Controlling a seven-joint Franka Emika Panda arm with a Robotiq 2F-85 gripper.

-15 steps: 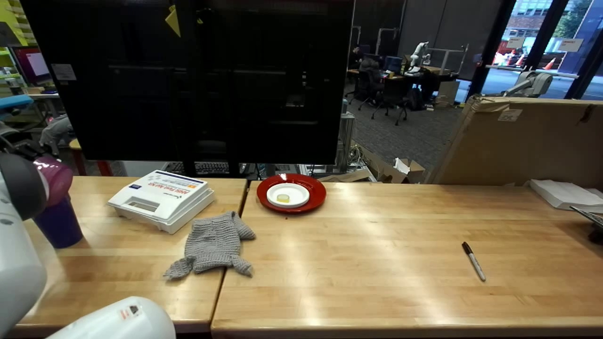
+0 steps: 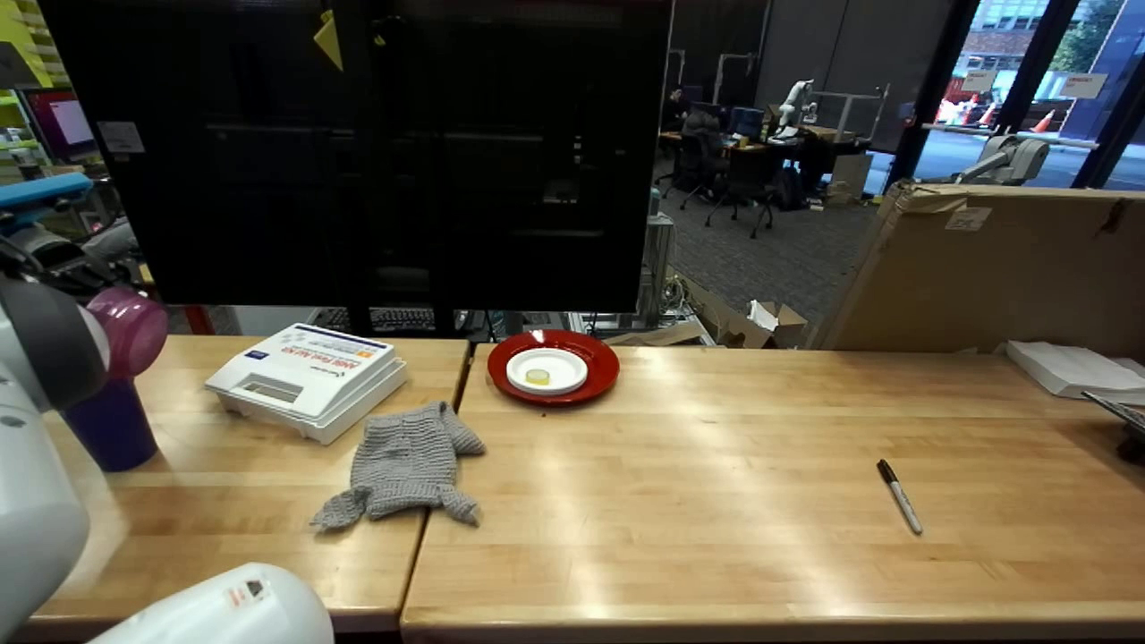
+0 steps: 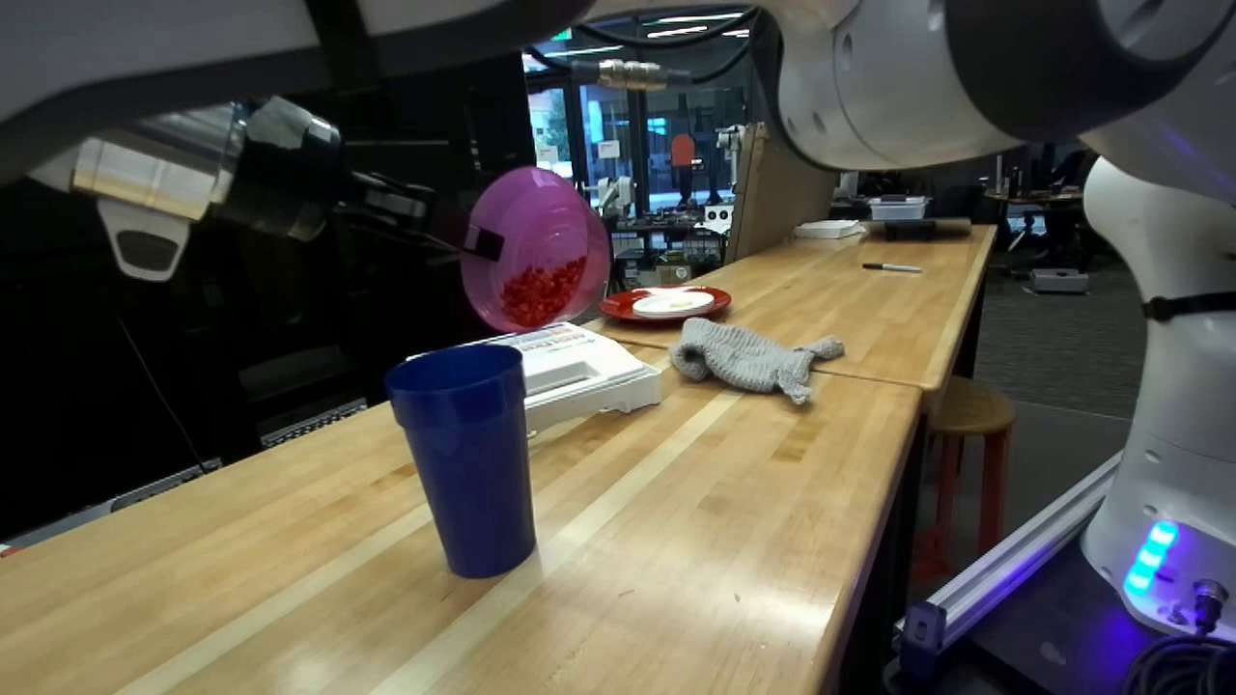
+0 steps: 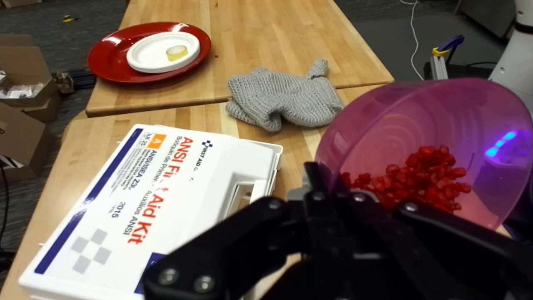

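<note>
A translucent pink bowl (image 3: pixel 558 212) hangs tilted in the air, with small red pieces (image 3: pixel 542 291) gathered along its lower wall. My gripper (image 3: pixel 481 242) is shut on the bowl's rim. In the wrist view the dark fingers (image 4: pixel 315 181) pinch the near rim of the bowl (image 4: pixel 424 110), and the red pieces (image 4: pixel 424 177) show inside. A blue cup (image 3: pixel 469 463) stands upright on the table, below the bowl and close to it. In exterior view 1 the bowl (image 2: pixel 131 331) appears just above the cup (image 2: pixel 113 424); the robot arm covers the gripper there.
A white first aid kit (image 2: pixel 308 376) lies near the cup. Beyond it are a crumpled grey knitted cloth (image 2: pixel 408 461) and a red plate (image 2: pixel 603 370) holding a smaller white plate (image 2: pixel 575 370). A marker (image 2: pixel 899 495) lies on the otherwise mostly clear right table.
In exterior view 1 the bowl has moved right and slightly up, and its tilt looks different. The cup, kit, cloth and plates stand where they were.
</note>
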